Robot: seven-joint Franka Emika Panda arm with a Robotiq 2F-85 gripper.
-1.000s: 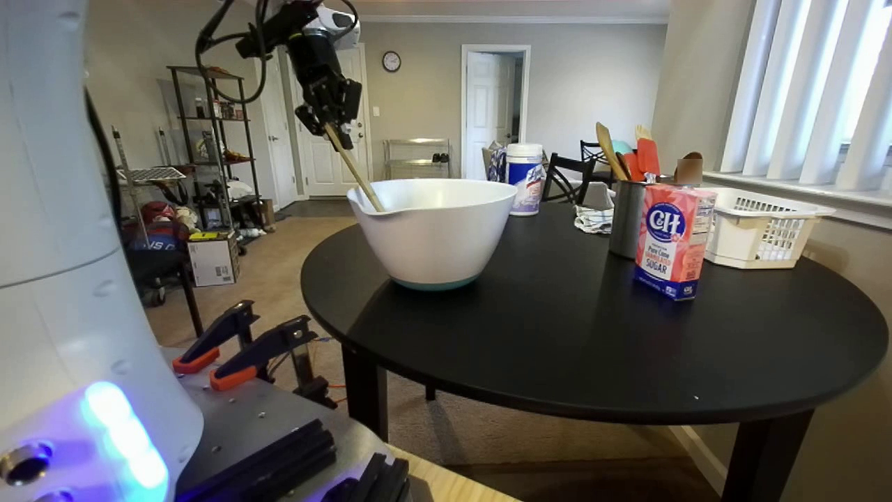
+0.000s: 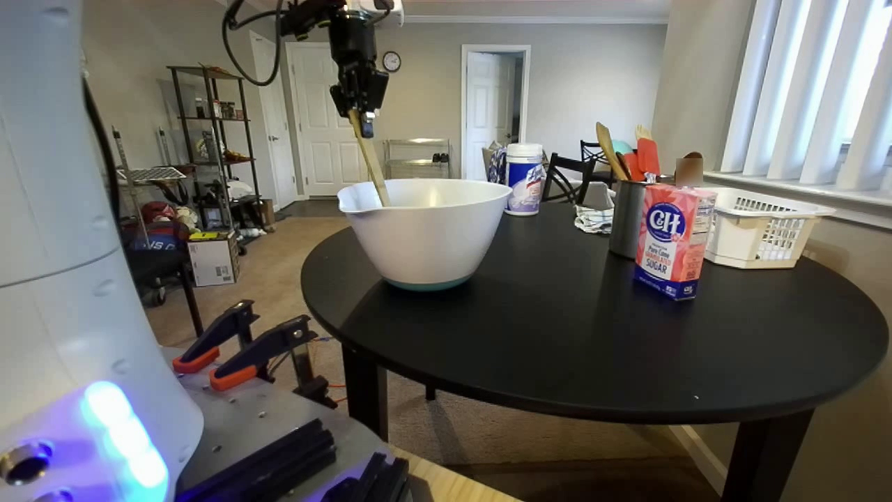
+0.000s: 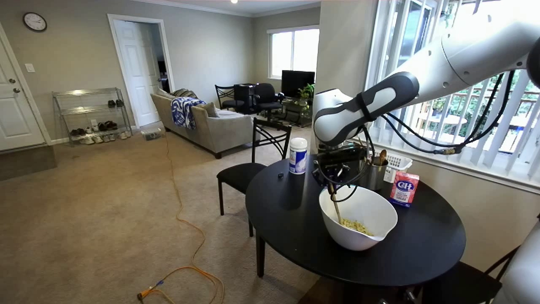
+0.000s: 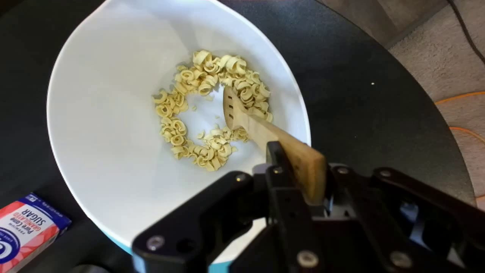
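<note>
A wooden slotted spatula [image 4: 259, 129] slants down into a white mixing bowl [image 2: 426, 230], its slotted head low inside among dry pasta curls [image 4: 207, 152]. My gripper is shut on the spatula's handle, above the bowl's rim on one side. The pasta lies in a broken ring around a bare patch of the bowl's floor, with the spatula head at the edge of that patch. Whether the head touches the floor, I cannot tell. In exterior view 2 the bowl [image 3: 377, 218] stands upright, and my arm's wrist partly hides the handle.
On the round black table [image 2: 585, 351] stand a sugar box [image 2: 669, 242], a metal utensil holder [image 2: 627, 219], a white basket [image 2: 757, 230] and a wipes canister [image 2: 524, 180]. The table's edge is close to the bowl. Bare tabletop lies in front of the sugar box.
In exterior view 1 my gripper has moved right and slightly up, and the spatula stands steeper. The bowl has shifted slightly left.
</note>
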